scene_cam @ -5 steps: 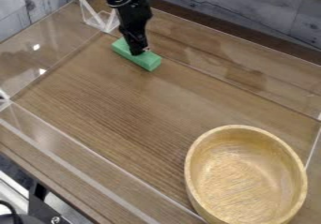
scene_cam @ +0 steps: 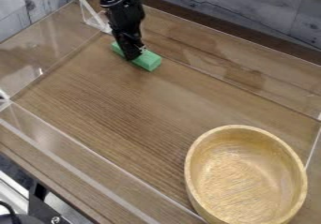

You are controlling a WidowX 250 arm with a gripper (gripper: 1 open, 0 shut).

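My black gripper (scene_cam: pixel 127 48) reaches down from the top of the camera view onto a green block (scene_cam: pixel 145 60) lying on the wooden table near the back left. The fingertips are at the block's left part; whether they are closed on it is too small and dark to tell.
A large empty round beige bowl (scene_cam: pixel 245 173) sits at the front right. The middle and back right of the wooden table are clear. A grey wall runs along the back.
The gripper has moved slightly down and left onto the block, now covering more of its left part.
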